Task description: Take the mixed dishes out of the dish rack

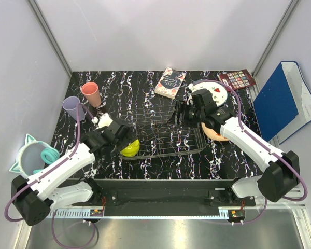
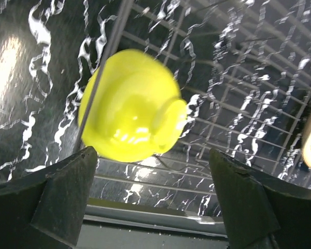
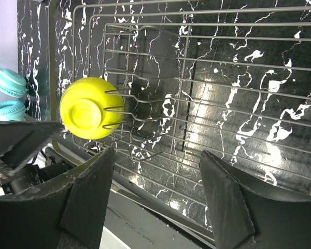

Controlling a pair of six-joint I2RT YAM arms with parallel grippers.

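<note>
A yellow bowl (image 1: pixel 130 149) lies in the left end of the wire dish rack (image 1: pixel 166 153), tipped with its foot ring facing sideways, as the right wrist view (image 3: pixel 85 111) shows. My left gripper (image 1: pixel 123 136) is just over the bowl; in the left wrist view its fingers (image 2: pixel 44 202) stand apart, with the bowl (image 2: pixel 127 106) beyond them and nothing between them. My right gripper (image 1: pixel 179 112) is open over the right part of the rack, nothing between its fingers. The rest of the rack looks empty.
A purple cup (image 1: pixel 72 108) and a pink cup (image 1: pixel 92 94) stand at back left. A book (image 1: pixel 170 83) lies at the back. Plates (image 1: pixel 217 91) sit at the right behind the right arm. The front counter strip is mostly clear. Teal items (image 1: pixel 49 155) are at the far left.
</note>
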